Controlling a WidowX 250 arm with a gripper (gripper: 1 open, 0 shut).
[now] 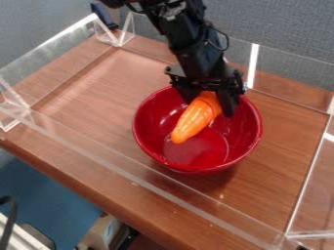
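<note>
An orange carrot (194, 120) lies tilted inside a red bowl (152, 146) on the wooden table, its upper end toward the back of the bowl. The black gripper (209, 94) reaches down from above over that upper end, at the bowl's back rim. The gripper's fingertips are dark and partly hidden, so I cannot tell whether they hold the carrot.
Clear plastic walls (264, 229) edge the wooden table (78, 98). The table is clear to the left of the bowl. Below the near left edge is a blue floor with some objects on it.
</note>
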